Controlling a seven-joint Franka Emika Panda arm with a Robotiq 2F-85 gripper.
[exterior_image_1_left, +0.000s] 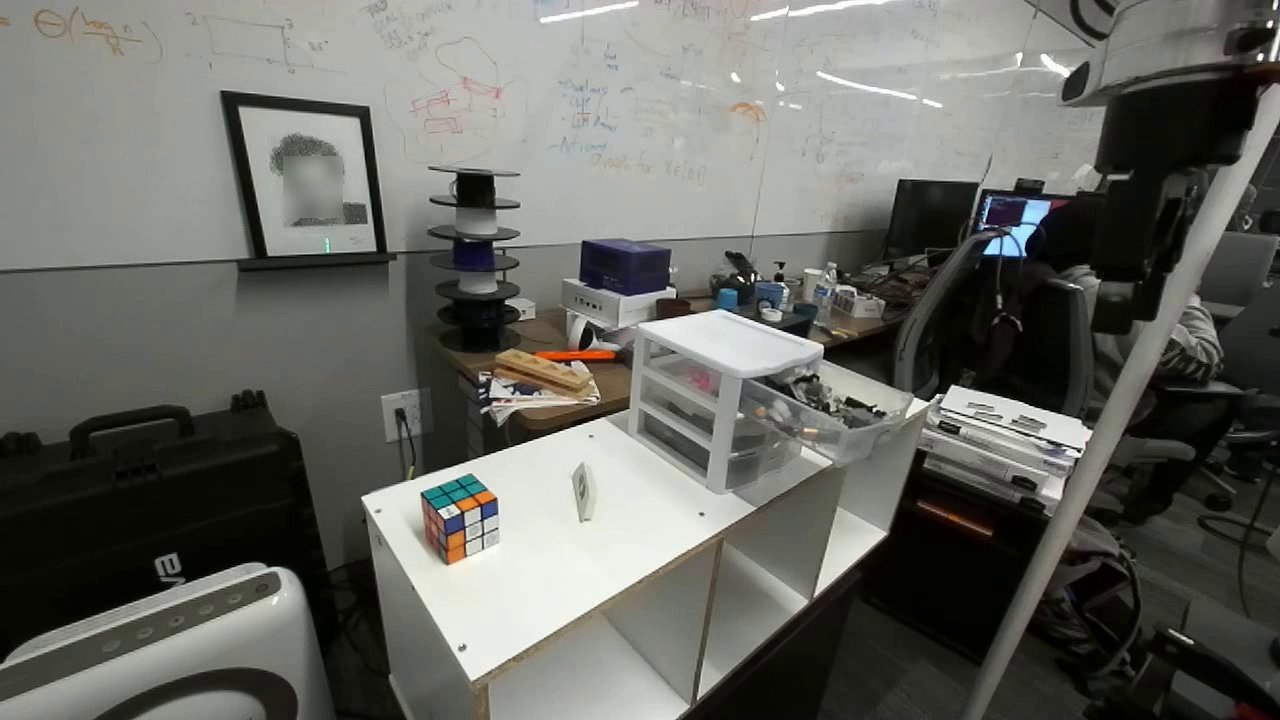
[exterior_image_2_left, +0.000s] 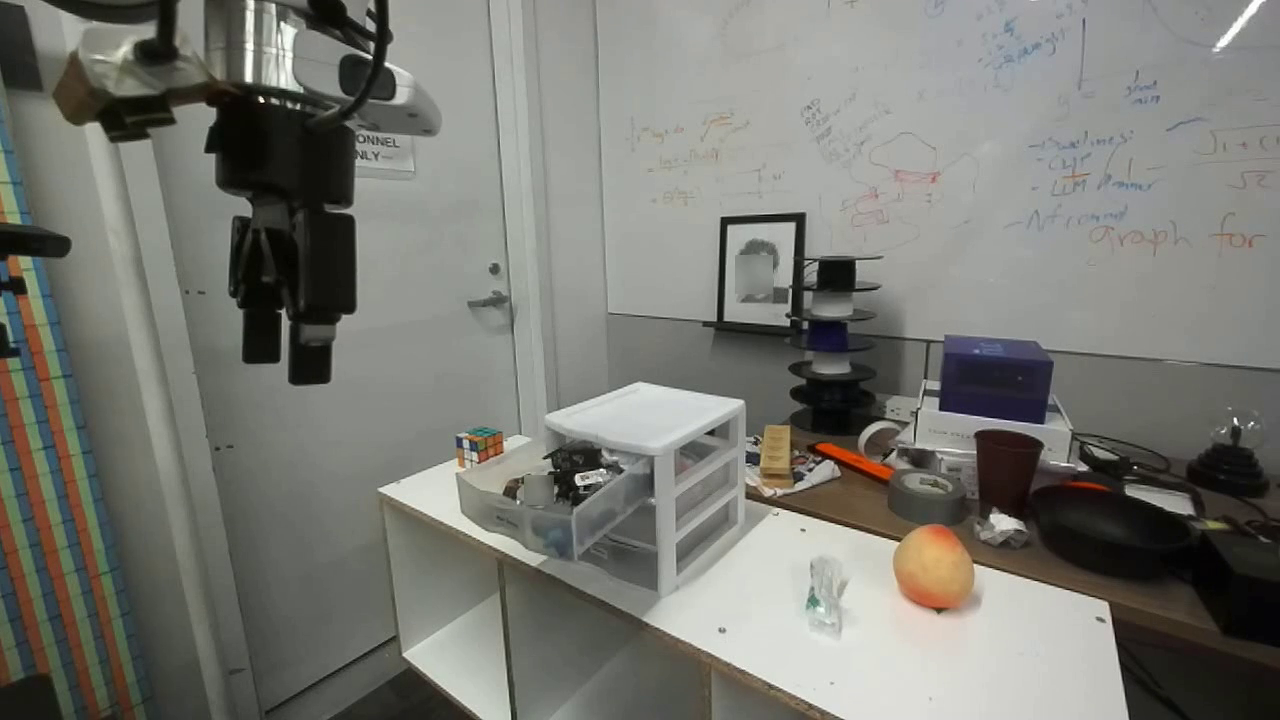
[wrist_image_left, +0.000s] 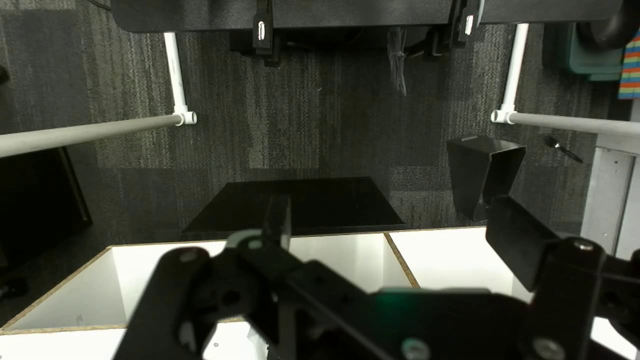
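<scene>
My gripper (exterior_image_2_left: 287, 348) hangs high at the left of exterior view 2, pointing down, well above and apart from the white shelf. Its fingers (wrist_image_left: 517, 240) stand wide apart in the wrist view, with nothing between them. A multicoloured puzzle cube (exterior_image_1_left: 459, 518) rests on the shelf top. A small pale packet (exterior_image_1_left: 584, 492) stands near it in exterior view 1. In exterior view 2, a clear crinkled packet (exterior_image_2_left: 825, 595) and a peach-like fruit (exterior_image_2_left: 933, 566) lie on the shelf top. A white drawer unit (exterior_image_1_left: 732, 340) has its top clear drawer (exterior_image_2_left: 546, 516) pulled out, holding dark small items.
The white shelf (exterior_image_1_left: 564, 576) has bare surface around the small objects. Behind it, a brown desk (exterior_image_2_left: 864, 494) carries boxes, tape, a dark cup and a pan. A stack of spools (exterior_image_1_left: 476, 258) rises by the whiteboard. Pale pipes (wrist_image_left: 90, 133) frame the floor beneath the gripper.
</scene>
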